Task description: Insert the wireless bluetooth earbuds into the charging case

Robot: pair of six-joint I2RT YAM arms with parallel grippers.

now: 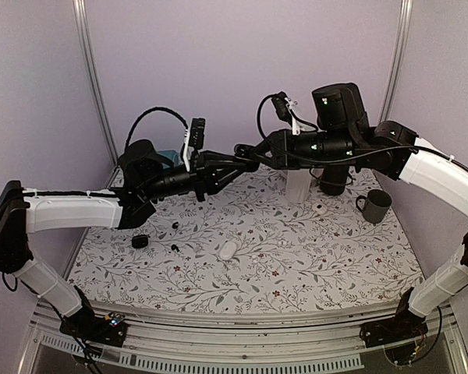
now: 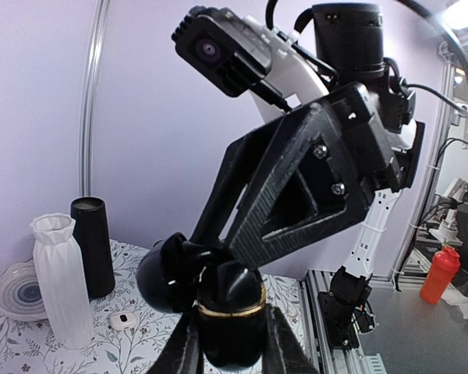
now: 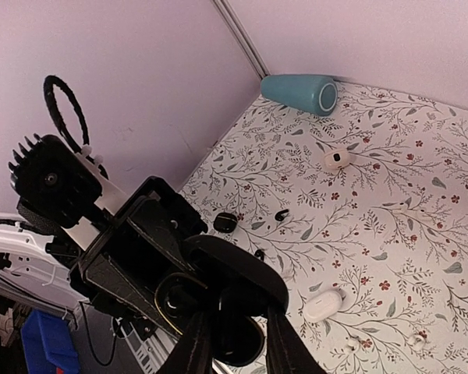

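A black charging case (image 2: 232, 347) with a gold rim is raised above the table, its rounded lid (image 2: 157, 284) swung open. Pinching it is my left gripper (image 1: 235, 165), shut on its body. My right gripper is right at the opened case, its fingertips (image 2: 249, 241) against or just over the case top. In the right wrist view its fingers (image 3: 195, 347) are apart, with the dark case (image 3: 238, 269) filling the space ahead. Whether an earbud sits in the case cannot be told. Small black earbuds (image 3: 281, 214) lie on the table.
Another black case (image 1: 140, 241) and a white case (image 1: 228, 250) rest on the table. White earbuds (image 3: 352, 343) lie nearby. A mug (image 1: 374, 206), white vase (image 2: 61, 280) and black cylinder (image 2: 92, 245) stand behind. The front middle of the table is clear.
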